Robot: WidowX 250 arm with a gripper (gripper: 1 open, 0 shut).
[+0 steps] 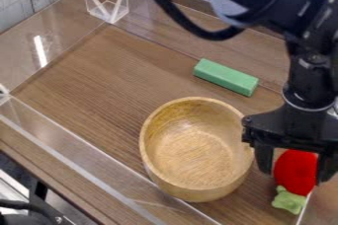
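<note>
My black gripper point(287, 142) stands open at the right of the camera view, just above and behind a red object point(297, 173) with a light green piece point(290, 199) at its near end, possibly a toy strawberry or pepper. A large beige bowl point(156, 136) sits to the left of the gripper. The red object lies on the table outside the bowl.
A green block point(224, 77) lies behind the bowl. A clear angular object point(105, 3) stands at the back left. The wooden table point(93, 91) is mostly free on the left, with a clear edge strip along the front.
</note>
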